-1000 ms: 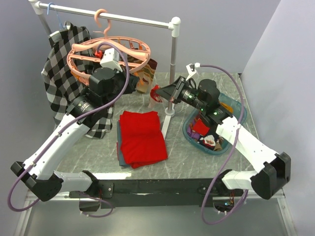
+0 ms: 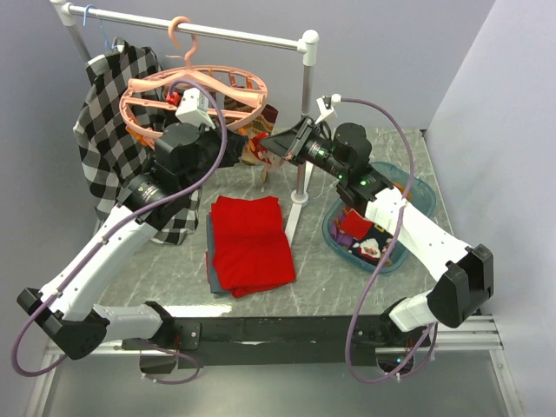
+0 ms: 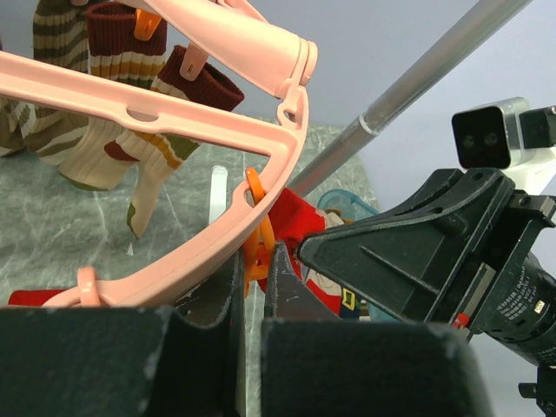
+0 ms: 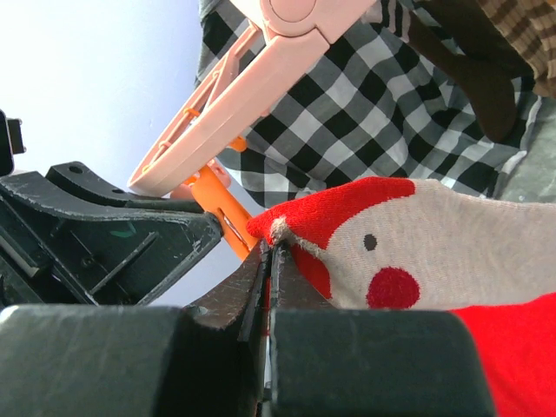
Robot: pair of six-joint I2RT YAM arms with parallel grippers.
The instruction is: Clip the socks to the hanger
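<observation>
The pink round hanger [image 2: 193, 109] hangs from the rack, with several striped socks [image 3: 126, 52] clipped to it. At its rim, my left gripper is shut on an orange clip [image 3: 259, 234]. Beside that clip, my right gripper is shut on the top edge of a red and beige sock [image 4: 391, 243] with a brown dot. In the right wrist view the sock's edge lies just right of the clip; whether it is between the clip's halves I cannot tell.
A folded red cloth [image 2: 250, 245] lies on the table below. A blue bin [image 2: 334, 230] of socks stands at right. A checked cloth [image 2: 113, 104] hangs at left, and the rack's post [image 2: 306, 95] rises behind the grippers.
My right gripper has moved left and up with the sock, closer to the hanger's rim and my left gripper. The left arm has stayed in place.
</observation>
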